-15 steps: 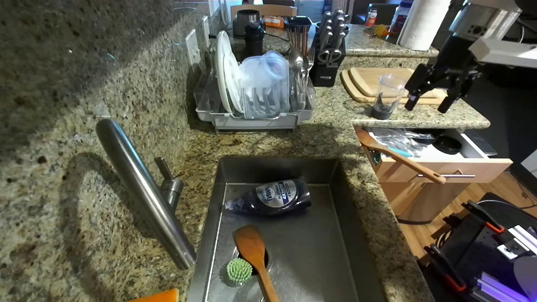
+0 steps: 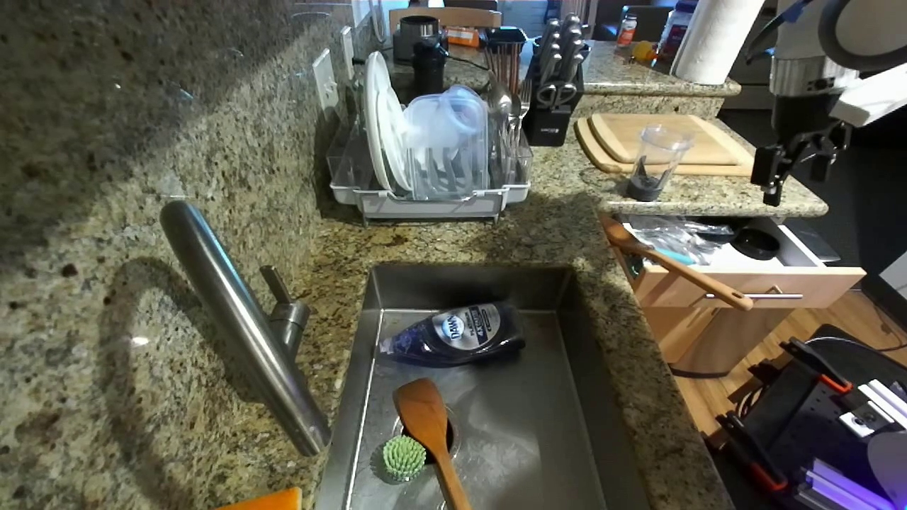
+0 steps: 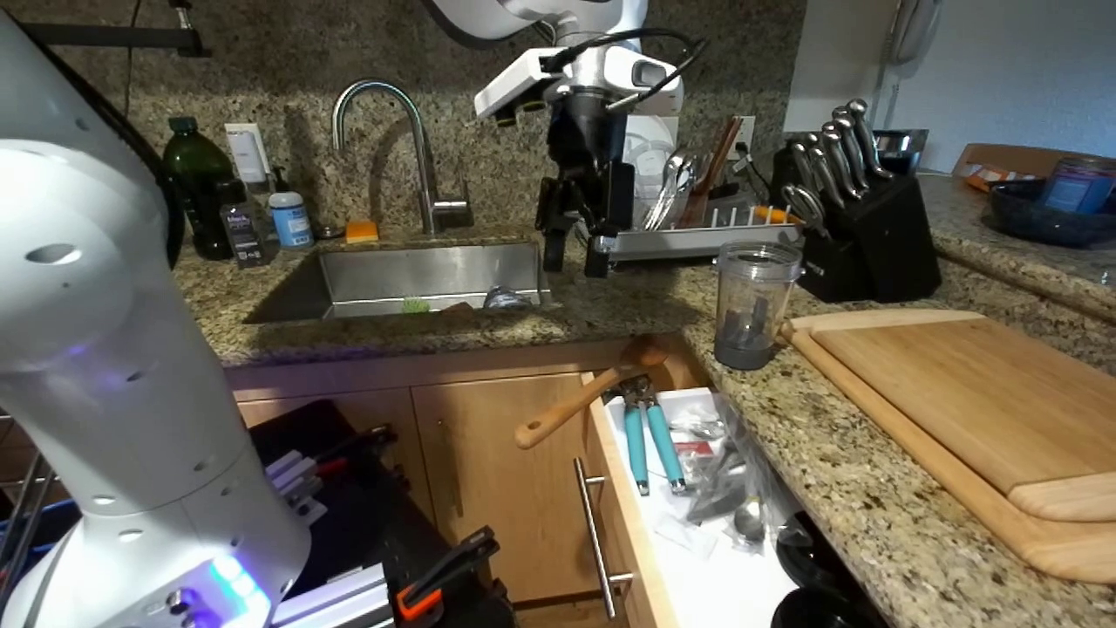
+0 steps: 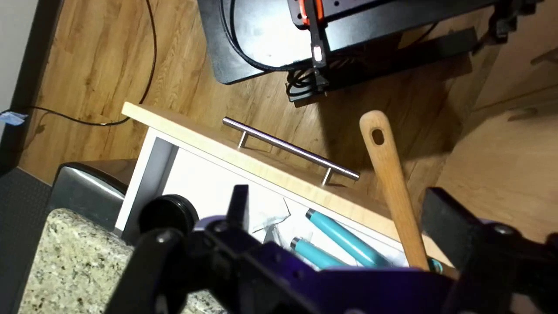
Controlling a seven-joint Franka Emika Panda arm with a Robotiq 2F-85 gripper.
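Observation:
My gripper [image 3: 578, 256] hangs open in the air above the counter and the open drawer [image 3: 640, 544], nothing between its fingers. In the wrist view its two dark fingers [image 4: 239, 205] stand wide apart. A wooden spoon [image 3: 573, 406] rests across the drawer's front corner, its handle sticking out past the front; in the wrist view that handle [image 4: 391, 178] shows below the gripper, near one finger. Inside the sink [image 2: 544, 408] lie a wooden spatula [image 2: 422, 414], a green scrub brush [image 2: 403, 457] and a dark blue Dawn bottle [image 2: 455, 336] on its side.
Turquoise-handled tools [image 3: 650, 445] and plastic bags fill part of the drawer. A clear blender cup [image 3: 753, 303] stands at the counter edge beside stacked cutting boards [image 3: 942, 403]. Behind are a dish rack [image 2: 425, 202] and a knife block [image 3: 868, 235]. The faucet [image 2: 242, 327] overhangs the sink.
In exterior view 1 my gripper has moved right, away from the blender cup, and turned so its fingers appear closer together. The spoon, drawer and sink contents look unmoved.

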